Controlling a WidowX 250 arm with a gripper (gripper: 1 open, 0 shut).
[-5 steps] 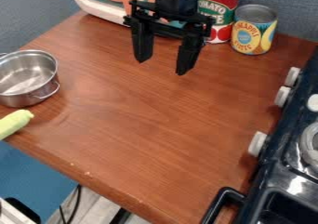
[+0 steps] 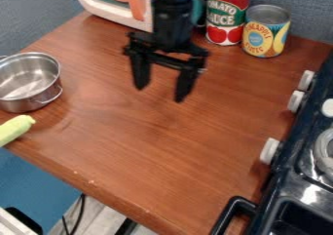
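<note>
My black gripper hangs over the back middle of the wooden table, slightly blurred, its two fingers wide apart with nothing between them. A steel pot sits at the table's left edge, with a pale yellow corn-like object just in front of it.
A red tomato sauce can and a yellow can stand at the back, beside a white and orange toy microwave. A black stove with white knobs fills the right side. The table's middle and front are clear.
My gripper has shifted slightly left and down from where it was about a second ago. The other objects are unmoved.
</note>
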